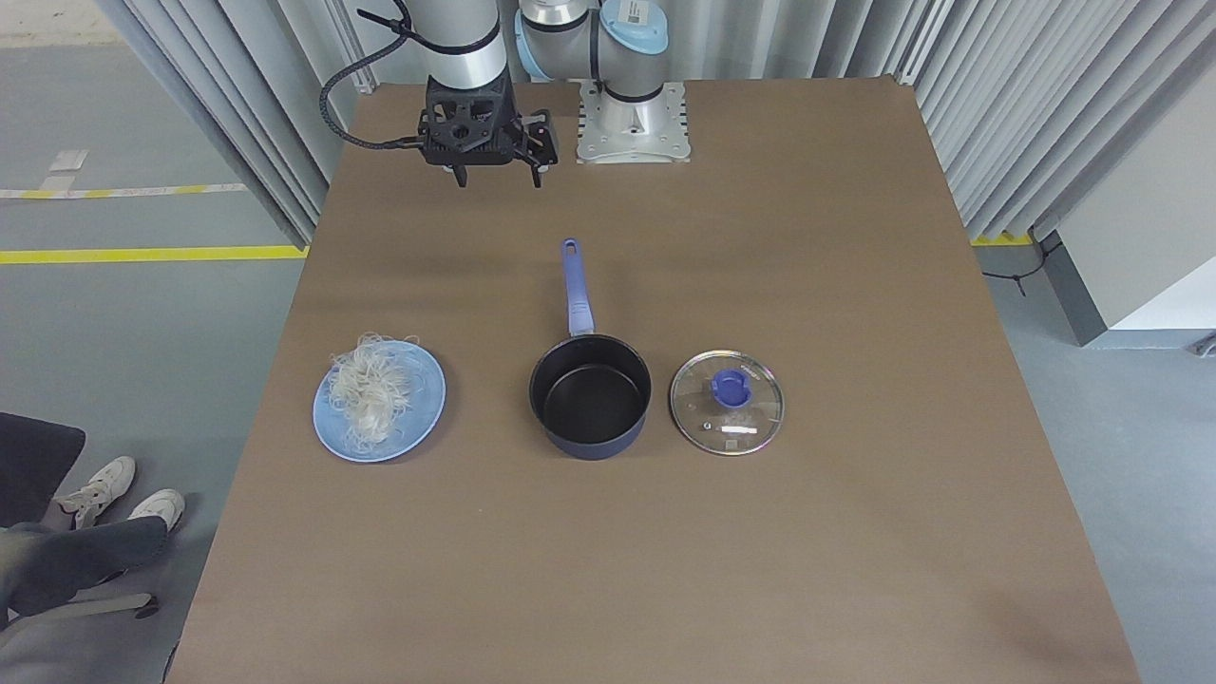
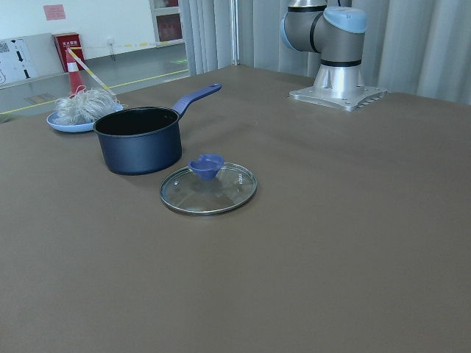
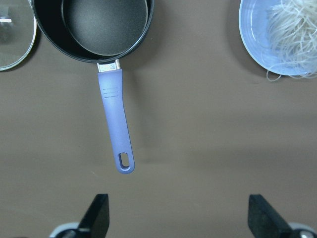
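Observation:
A dark blue saucepan [image 1: 589,399] with a purple-blue handle [image 3: 115,116] sits mid-table, handle toward the robot. A glass lid [image 2: 206,195] with a blue knob lies beside it, opposite a light blue plate [image 1: 422,410] of white noodle-like strands [image 3: 292,34]. My gripper [image 1: 498,178] hangs at the back of the table, above and behind the handle's end. In the wrist view its two fingers stand wide apart with only bare table between them, so it is open.
The robot's white base [image 1: 633,137] is at the back edge. The table [image 1: 878,479] is clear on the right and at the front. A seated person's legs show on the floor at the left, off the table.

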